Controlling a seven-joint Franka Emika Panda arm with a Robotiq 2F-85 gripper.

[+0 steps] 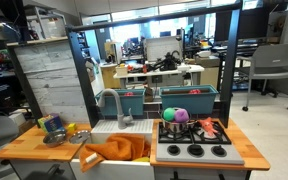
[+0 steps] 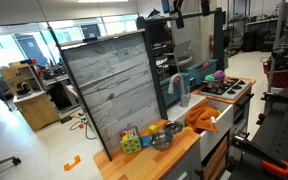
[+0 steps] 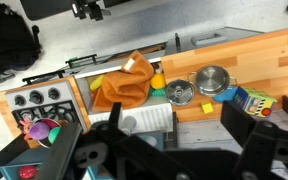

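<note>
Two dark fingers stand wide apart at the bottom of the wrist view, so my gripper is open with nothing visible between them. It hangs high above the toy kitchen counter. An orange cloth lies crumpled in the sink, draped over its front edge in exterior view 1. A yellow item shows beside the cloth. A metal pot and a smaller pot lid stand on the wooden counter beside the sink. On the stove, a pot holds a green and a purple item.
Colourful boxes and a small yellow block sit near the pots. A grey faucet rises behind the sink. Blue-green bins hang on the back frame. The stove's right-hand counter is bare.
</note>
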